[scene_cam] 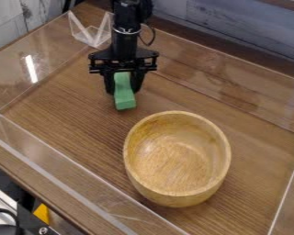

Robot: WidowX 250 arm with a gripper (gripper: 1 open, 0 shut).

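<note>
My black gripper point(124, 75) hangs at the upper middle of the camera view, shut on a green block point(124, 95) that sits between its fingers, its lower part showing below them. Whether the block touches the table is unclear.
A large tan oval bowl point(175, 159) fills the lower middle right. The wooden table point(58, 119) is mostly clear to the left and right. Clear plastic lies at the left edge, and clear plastic walls bound the table at the back.
</note>
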